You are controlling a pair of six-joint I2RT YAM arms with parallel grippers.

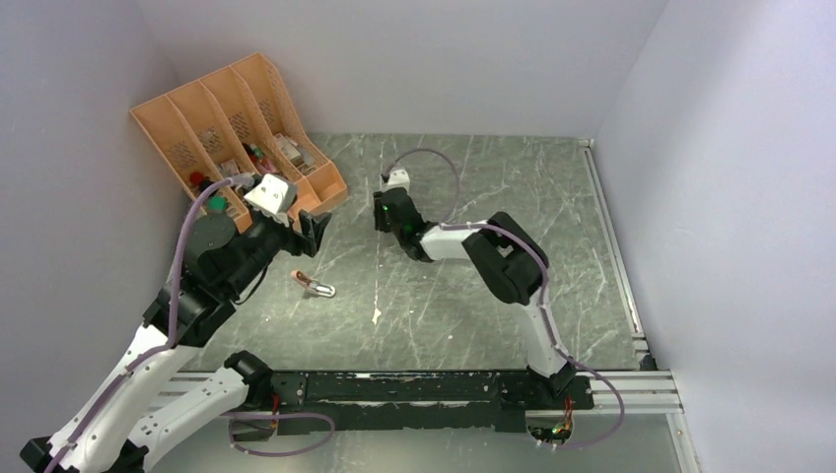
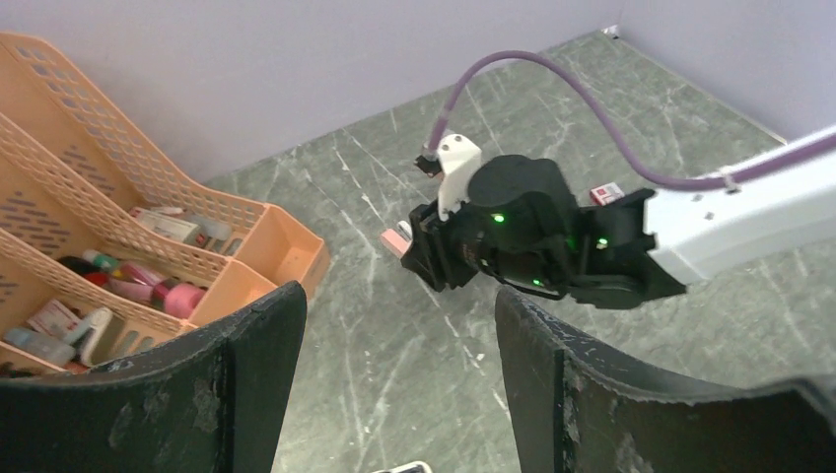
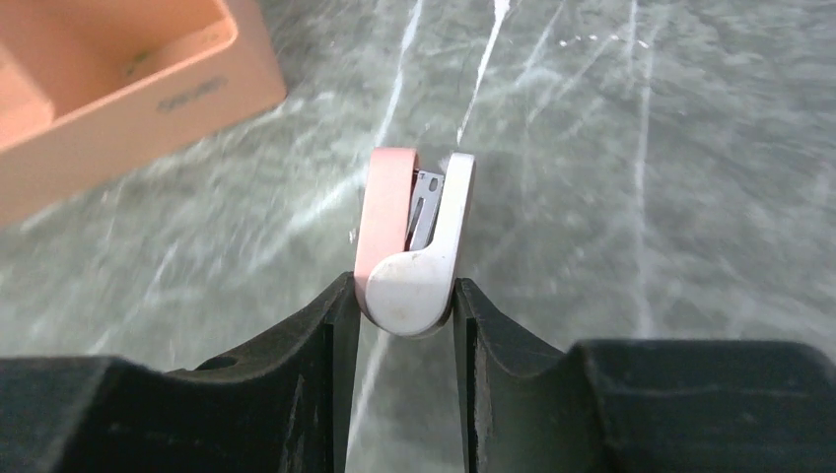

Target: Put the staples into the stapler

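Held in my right gripper is a small pink-and-white stapler point(image 3: 412, 241), its two arms spread a little and its metal rail showing between them. The fingers are shut on its rounded hinge end. In the left wrist view only the stapler's pink tip point(image 2: 394, 241) shows beside the right gripper. My left gripper stands open and empty, hovering right of the organizer in the top view. A small box with a red print point(image 2: 606, 193) lies on the table behind the right arm; I cannot tell whether it holds staples.
A tan organizer point(image 1: 330, 189) with several compartments of small items stands at the back left. On the table in front lies a brown-and-silver tool point(image 1: 313, 285). The table's right side point(image 1: 572, 246) is clear.
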